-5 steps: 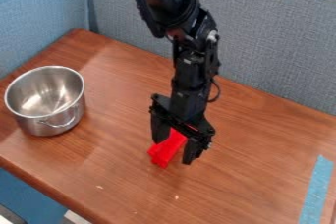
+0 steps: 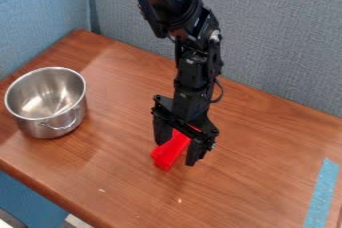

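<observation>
My black gripper (image 2: pixel 179 142) is low over the wooden table (image 2: pixel 127 182) near the middle of the camera view, its fingers on either side of a red object (image 2: pixel 168 155) lying on the tabletop. The fingers partly hide the red object, and I cannot tell whether they touch it or are closed on it.
A steel bowl (image 2: pixel 46 102) stands at the left. A light blue strip (image 2: pixel 321 192) lies at the right edge. Padded walls (image 2: pixel 267 52) bound the table at the back and left. The tabletop to the right and in front of the gripper is clear.
</observation>
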